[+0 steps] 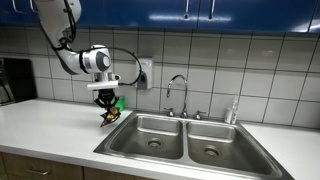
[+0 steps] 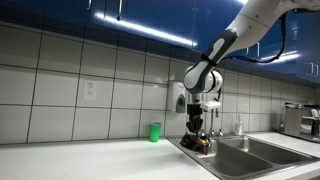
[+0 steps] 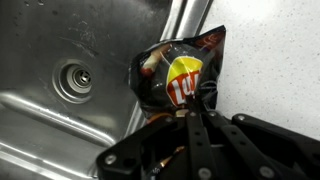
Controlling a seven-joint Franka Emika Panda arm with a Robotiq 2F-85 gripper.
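Note:
A dark snack packet with a yellow, red and white print hangs from my gripper, which is shut on it. In the wrist view the packet spans the sink's rim, partly over the basin and partly over the pale counter. Exterior view 1 has the packet just at the left end of the double sink, with the gripper above it. In exterior view 2 the packet shows small beside the sink's near corner; the fingertips are too small to make out there.
A green cup stands on the counter near the wall. Behind the sink are a faucet and a clear bottle. A dispenser is fixed to the tiles. The counter on the left is bare but for the green cup and a dark appliance at its far left end.

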